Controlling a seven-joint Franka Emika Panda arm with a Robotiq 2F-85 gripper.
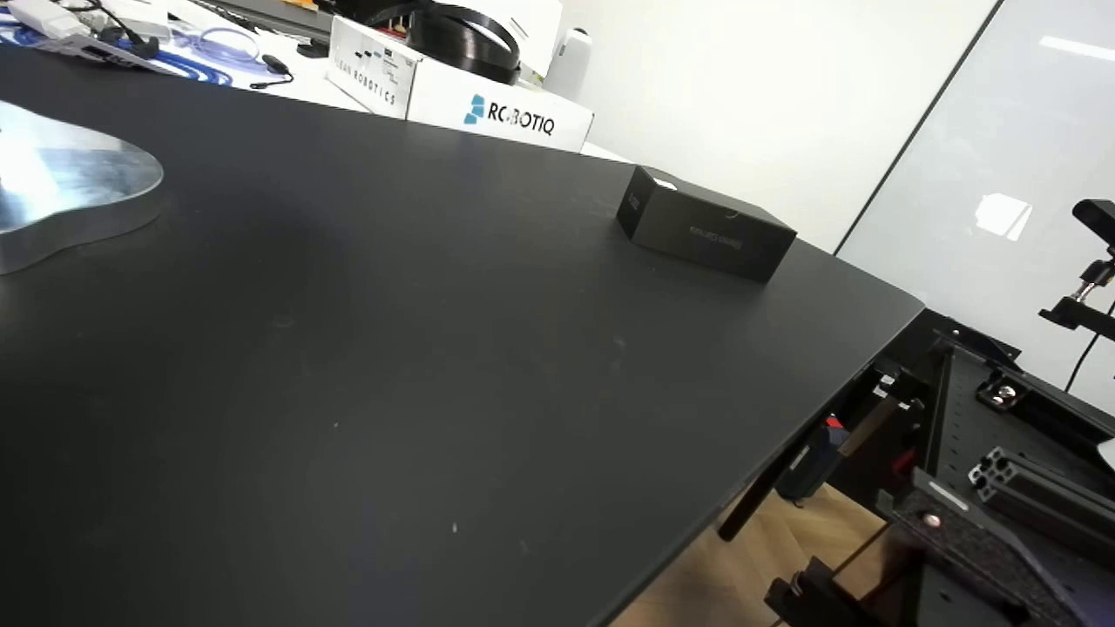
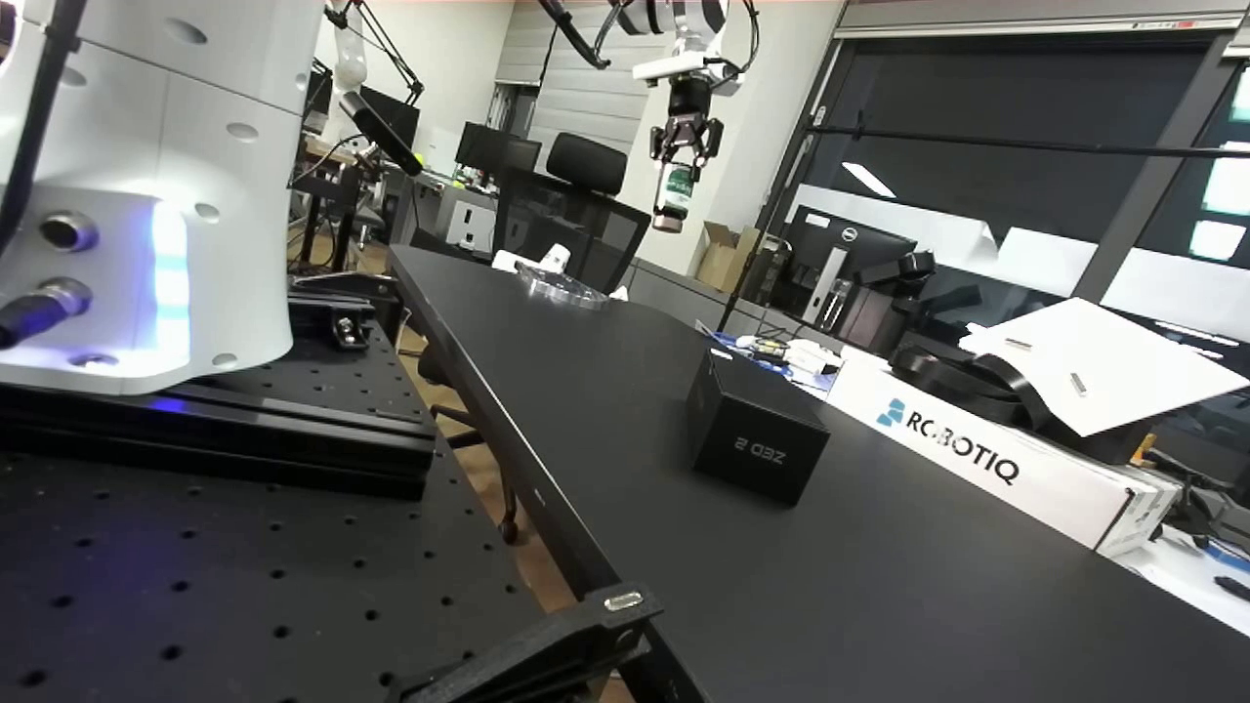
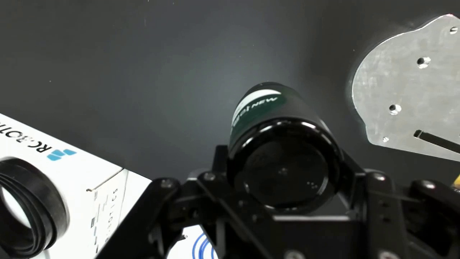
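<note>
A dark bottle or jar with a green and white label (image 3: 258, 103) is held in my gripper, whose fingers press it from both sides in the wrist view. Its round black end (image 3: 284, 172) faces the camera. In the second exterior view, the gripper (image 2: 685, 150) is high above the far part of the table, and the labelled container (image 2: 676, 187) hangs below it, clear of the surface. Neither the arm nor the container shows in the first exterior view.
A black box (image 1: 711, 225) rests on the black table (image 1: 418, 366). A flat metal plate (image 3: 409, 86) with holes lies on the table too. Along one edge is a white Robotiq box (image 1: 502, 110) with black rings on top. Most of the tabletop is bare.
</note>
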